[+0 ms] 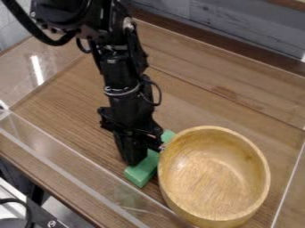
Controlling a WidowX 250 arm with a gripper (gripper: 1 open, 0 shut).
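My black gripper (131, 147) hangs low over the table, its tip down at the upper left part of a green block (141, 173). The fingers are dark and small in view, and whether they touch the block is unclear. The green block lies on the wooden table (66, 107), partly hidden behind a light wooden bowl (215, 178) to its right.
Clear side panels or strips run along the table's left and front edges. A grey-white wall stands at the back. The table left of the arm and behind the bowl is clear.
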